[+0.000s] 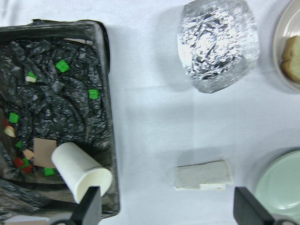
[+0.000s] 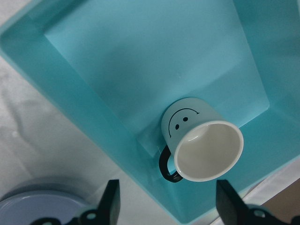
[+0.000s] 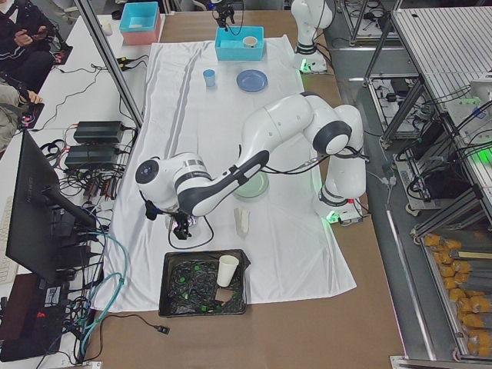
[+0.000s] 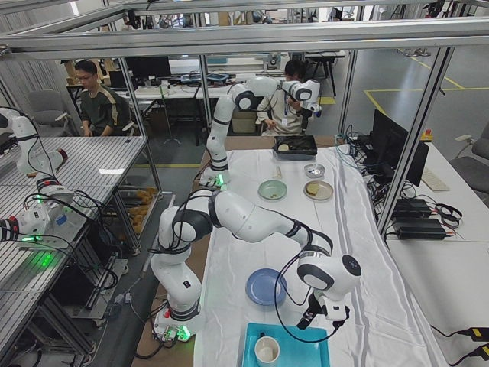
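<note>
My left gripper point(image 3: 171, 227) hangs over the table, open and empty, near a foil bowl point(image 1: 218, 44). Below it in the left wrist view are a black bin point(image 1: 61, 108) holding a white cup point(image 1: 75, 166) on its side and small scraps, a folded cloth point(image 1: 201, 176), a plate with bread point(image 1: 293, 56) and a green plate point(image 1: 281, 183). My right gripper point(image 4: 322, 312) is open and empty above a blue tray point(image 2: 79, 103), where a smiley mug point(image 2: 187, 117) with a black handle lies.
A blue plate point(image 4: 266, 287) sits beside the blue tray, with a small blue cup point(image 3: 209, 78) nearby. The middle of the white-covered table is clear. Monitors and cables point(image 3: 46, 223) line one side of the table.
</note>
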